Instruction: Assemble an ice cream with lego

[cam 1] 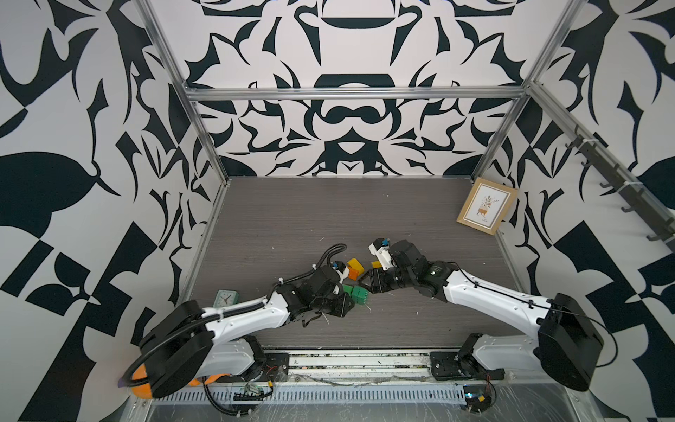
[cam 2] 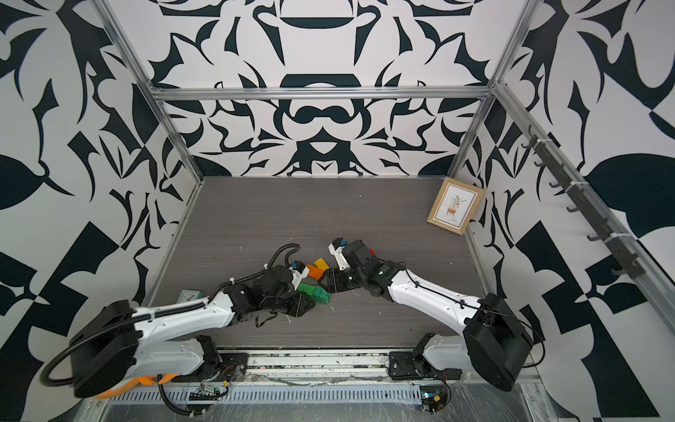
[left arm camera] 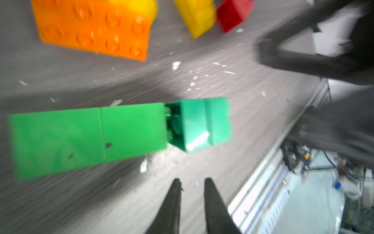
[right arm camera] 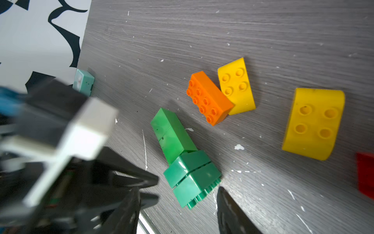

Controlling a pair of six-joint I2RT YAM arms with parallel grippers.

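Light green bricks (left arm camera: 89,136) lie end to end in a row, with darker green pieces against one end, a narrow gap with studs showing there in the left wrist view. My left gripper is part open beside this green group, nothing between its fingers. On the other side, my right gripper stands open; the dark green pieces appear beyond its tips, apart from both fingers. An orange brick (right arm camera: 209,97) touches a yellow curved brick (right arm camera: 236,85). A second yellow brick (right arm camera: 313,122) lies separately, near a red brick (right arm camera: 365,175).
The two grippers are close together over the bricks. A small teal clock (cam 1: 226,299) sits at the left table edge. A framed picture (cam 1: 486,205) leans at the far right corner. The back of the table (cam 1: 344,207) is otherwise bare.
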